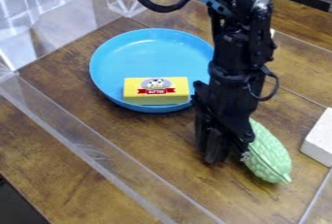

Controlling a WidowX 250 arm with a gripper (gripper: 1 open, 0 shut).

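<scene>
The black gripper [227,136] is low over the wooden table, right of centre, beside a pale green textured oblong object [269,157] that lies partly hidden behind its fingers. Whether the fingers hold it or stand open cannot be told. A blue plate [149,51] at upper left holds a yellow butter box [155,90] with a cow label, left of the gripper.
A white block [320,136] lies at the right edge. The wooden table [78,160] is bare at the lower left and bottom. Clear plastic sheeting lines the upper left edge. The dark arm and cable occupy the top centre.
</scene>
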